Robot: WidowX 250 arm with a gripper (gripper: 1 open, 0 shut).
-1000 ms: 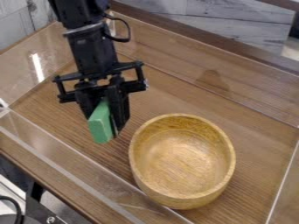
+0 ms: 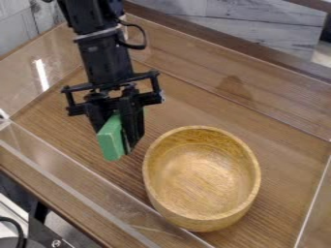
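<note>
My black gripper [image 2: 119,108] hangs over the wooden table at the centre-left, shut on a green block [image 2: 115,139], which it holds just left of a round, pale wooden bowl [image 2: 202,201]. The block is upright and slightly tilted, partly hidden behind the fingers. Whether its lower end touches the table I cannot tell.
The table [image 2: 246,102] is bare to the right and behind the bowl. A marble-like panel [image 2: 258,24] runs along the back. A black cable [image 2: 14,232] lies at the lower left edge.
The gripper and green block have shifted very slightly over the last second; otherwise the scene looks the same.
</note>
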